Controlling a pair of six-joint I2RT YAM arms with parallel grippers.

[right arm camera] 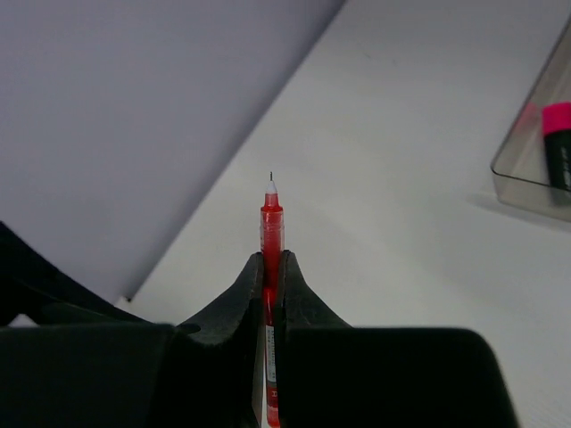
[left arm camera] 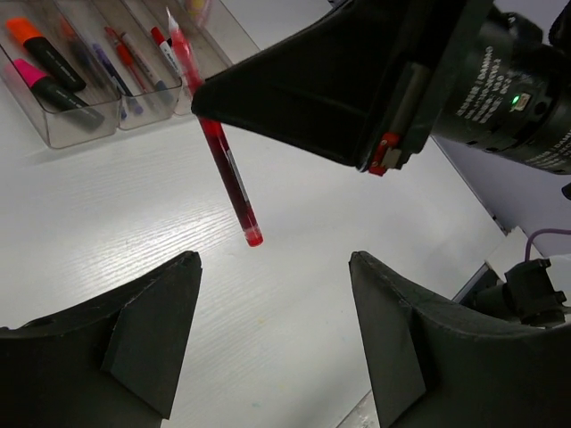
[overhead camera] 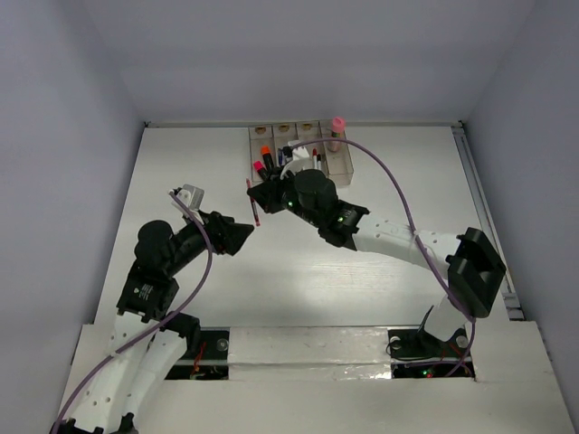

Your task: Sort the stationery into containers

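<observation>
A slim red pen is pinched between the fingers of my right gripper, its pointed tip standing out beyond them in the right wrist view. From above, that pen and the right gripper (overhead camera: 257,192) are just off the front left corner of the clear divided tray (overhead camera: 341,181). My left gripper is open, its fingers wide apart over bare table. In the left wrist view the pen's red end hangs ahead of that gap, not between the fingers.
Orange-capped (left arm camera: 43,52) and pink-capped (left arm camera: 53,92) markers share the tray's left compartment, with several pens in those beside it. A pink-topped bottle (overhead camera: 336,133) stands in the right one. The table's front and right areas are clear.
</observation>
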